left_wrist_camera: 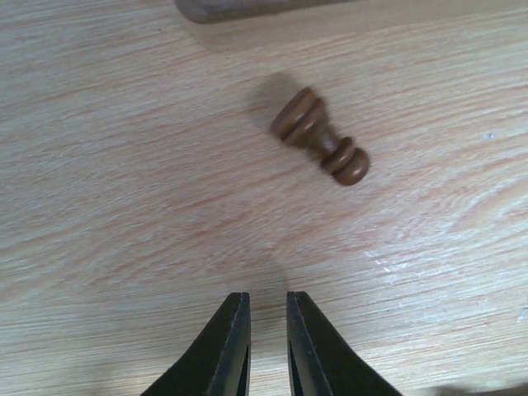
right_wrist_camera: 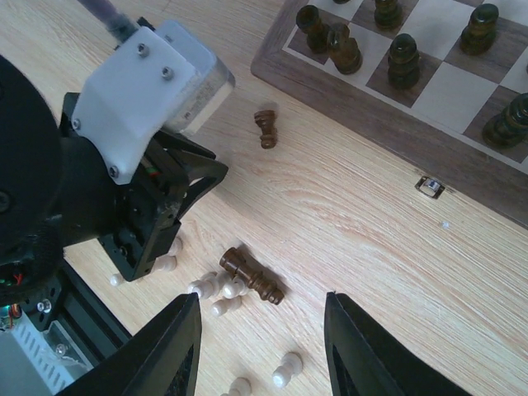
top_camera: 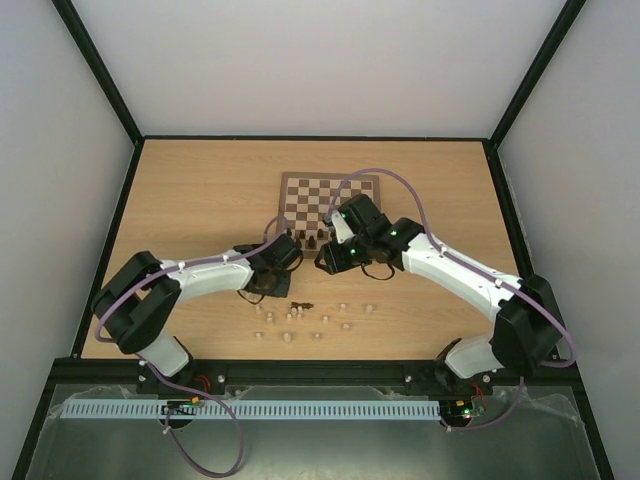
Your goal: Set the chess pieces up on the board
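Note:
The chessboard (top_camera: 325,190) has several dark pieces along its near edge, such as a rook (right_wrist_camera: 403,62). In the left wrist view a dark pawn (left_wrist_camera: 318,136) lies on its side below the board's edge, above my left gripper, whose fingertips are slightly apart with nothing between them. Another dark piece (right_wrist_camera: 252,274) lies among scattered white pieces (right_wrist_camera: 288,369) in the right wrist view. My right gripper is open and empty, over the table near the board.
Bare wood (top_camera: 180,190) surrounds the board at left and back. The left arm's housing fills the upper left of the right wrist view. White pieces are spread over the front middle of the table.

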